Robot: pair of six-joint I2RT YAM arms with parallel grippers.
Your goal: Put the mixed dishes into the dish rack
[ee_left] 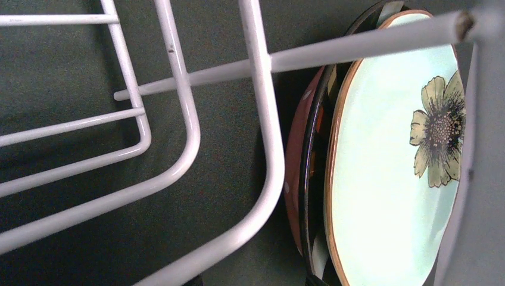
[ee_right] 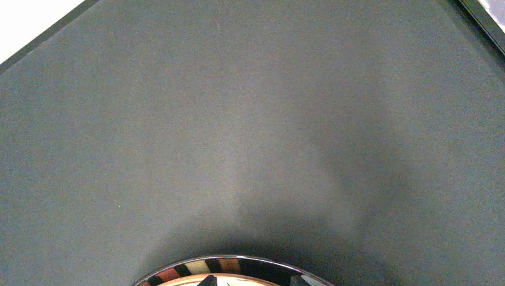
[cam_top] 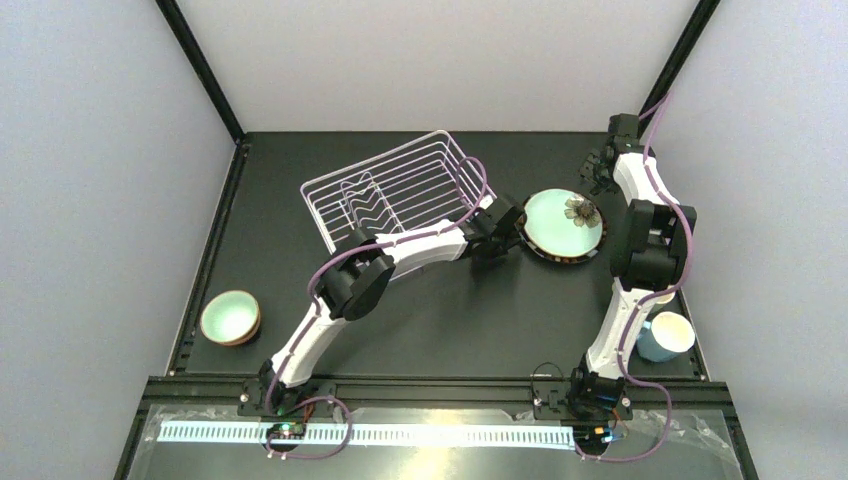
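Note:
A mint plate with a flower rests on a dark plate with a patterned rim, right of the white wire dish rack. Beside the stack's left edge is my left gripper; its fingertips stand apart at the bottom of the left wrist view, and it is open. That view has rack wires in front and the mint plate at right. My right gripper is over the stack's far right edge, its tips apart around the patterned rim; whether they touch it is unclear.
A mint bowl sits at the front left. At the front right stands a blue mug, with another pale item partly hidden behind the right arm. The mat's front middle is clear.

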